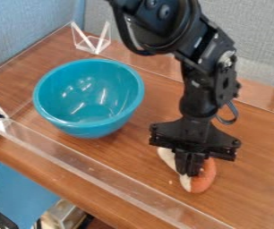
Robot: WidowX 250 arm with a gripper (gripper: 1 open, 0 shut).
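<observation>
My black gripper (192,167) points down at the right of the wooden table, its fingers closed together over a soft-looking orange and white object (201,181). The object lies on the table and is partly hidden by the gripper; I cannot tell whether any of it is between the fingers. A teal bowl (88,93) stands to the left of the gripper.
The wooden table (127,183) has clear strips along its front and back. A clear folded stand (90,40) is at the back left. Dark blue items and metal objects sit off the table's front left edge.
</observation>
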